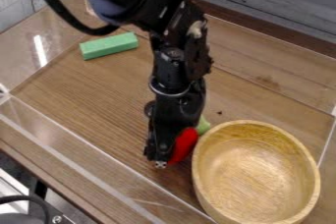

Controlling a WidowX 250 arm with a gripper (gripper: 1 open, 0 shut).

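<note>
My gripper (168,147) is low over the front of the wooden table (92,100), shut on a red object (183,145) with a green part (202,127) behind it, partly hidden by the gripper. A large tan bowl (256,174) stands just right of it.
A green block (108,45) lies at the back left of the table. The back right and middle left of the tabletop are clear. A ledge and grey planks run along the back; the table's front edge is close below the gripper.
</note>
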